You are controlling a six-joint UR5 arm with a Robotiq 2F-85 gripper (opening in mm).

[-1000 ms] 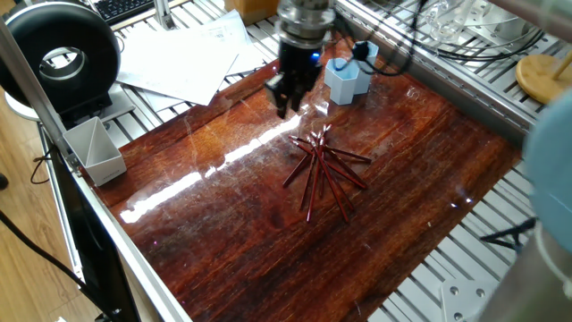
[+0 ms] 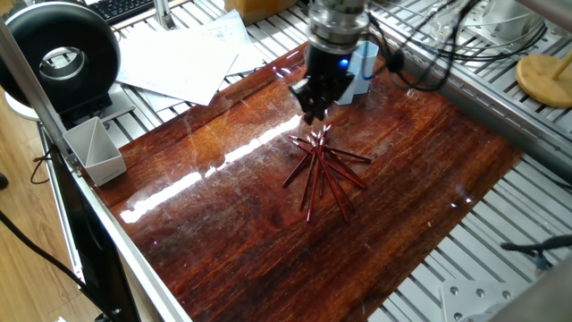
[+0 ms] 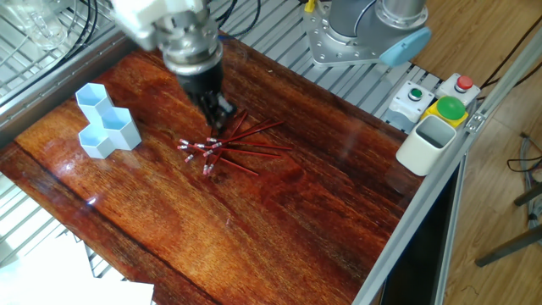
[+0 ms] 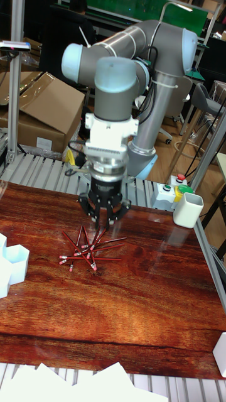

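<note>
A loose, crossed bundle of thin dark-red sticks (image 2: 332, 183) with pale ends lies on the dark wooden table top. In the second exterior view the sticks (image 3: 254, 153) fan out from their clustered pale ends. My gripper (image 2: 315, 116) points down above the pale-ended side of the bundle, apart from it. From the front, the gripper (image 4: 103, 224) hangs just behind and above the sticks (image 4: 100, 247); its fingertips stand a little apart, with nothing visible between them. The second exterior view blurs the gripper (image 3: 218, 127).
A light-blue holder of joined hexagonal cups (image 3: 108, 127) stands near the table's edge, partly behind the gripper in the first exterior view. A white open box (image 3: 426, 146) stands at another edge, near the emergency-stop buttons (image 3: 453, 106). Much of the wooden surface (image 4: 134, 315) is bare.
Seen in the first exterior view, the gripper has moved right and slightly down, closer to the sticks, and now covers more of the blue holder. The sticks have not moved.
</note>
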